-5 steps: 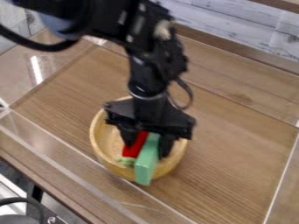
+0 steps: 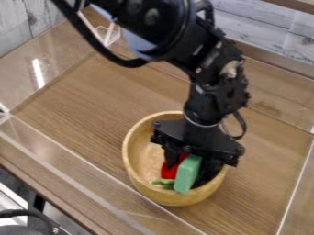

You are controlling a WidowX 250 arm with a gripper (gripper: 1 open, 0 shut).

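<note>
My black gripper (image 2: pixel 196 151) reaches down into a tan bowl (image 2: pixel 145 161) in the middle of the lower table. It is shut on something at the bowl's right side, where a green block (image 2: pixel 188 174) stands tilted beside a red object (image 2: pixel 172 165), partly under the gripper body. A smaller light green piece (image 2: pixel 163 182) lies in the bowl's front left. The fingertips are mostly hidden, so which piece they hold is unclear.
The wooden table (image 2: pixel 73 110) is clear to the left, behind and at the right of the bowl. Cables and dark hardware lie at the lower left corner and top left.
The gripper has shifted to the right, and the bowl with it. The green block now sits higher in the bowl, no longer reaching down over its front edge.
</note>
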